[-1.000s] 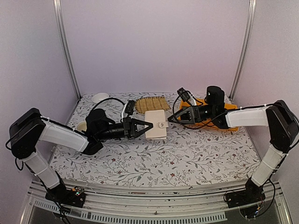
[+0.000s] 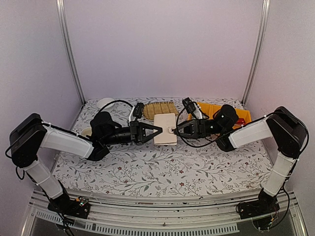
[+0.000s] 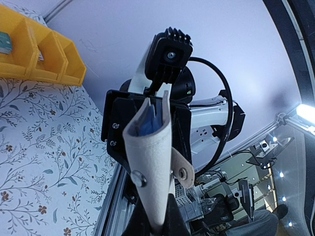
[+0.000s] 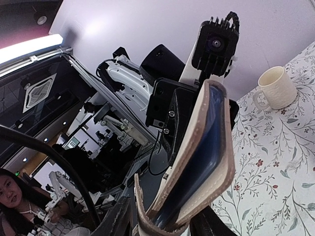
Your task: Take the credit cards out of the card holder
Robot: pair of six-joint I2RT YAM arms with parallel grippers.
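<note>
A cream card holder (image 2: 165,122) is held upright above the table between my two arms, with my left gripper (image 2: 158,132) shut on its left side. Blue inner sleeves (image 3: 150,122) show between its covers in the left wrist view; I cannot make out single cards. A snap stud (image 3: 139,178) sits on one face, and a rounded tab (image 3: 183,173) with another stud sticks out from the other side. My right gripper (image 2: 177,130) is at the holder's right edge by the strap; its fingers stand apart, and the strap (image 4: 138,192) stands off the cover between them.
A yellow-orange bin (image 2: 211,108) with compartments stands behind my right arm. Behind the holder lies a woven tan mat (image 2: 160,109). A white bowl (image 2: 105,103) and a cream mug (image 4: 278,88) are on the left. The table's front is clear.
My right arm has moved left from close beside the holder's right edge, now covering part of the strap. The left arm and the holder have barely moved.
</note>
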